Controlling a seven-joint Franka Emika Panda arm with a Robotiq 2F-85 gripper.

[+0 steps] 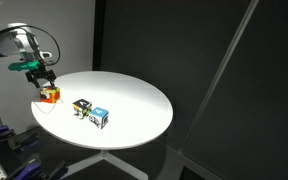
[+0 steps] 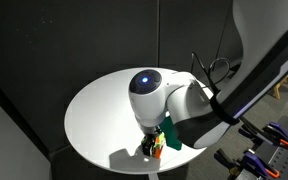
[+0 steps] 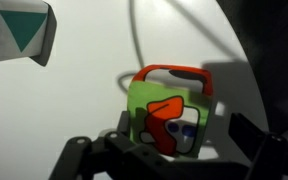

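Note:
A block with a green face and a red-and-blue picture fills the middle of the wrist view, with an orange-red rim along its upper side. My gripper stands open over it, one finger to the left of the block and the other to the right. In exterior view 1, the orange-sided block sits near the left edge of the white table, just under my gripper. The arm partly covers the block in exterior view 2.
Two more picture blocks, a dark multicoloured one and a blue-and-white one, stand to the right on the round table. The table's right and far parts are otherwise clear. A thin cable loops beside the arm.

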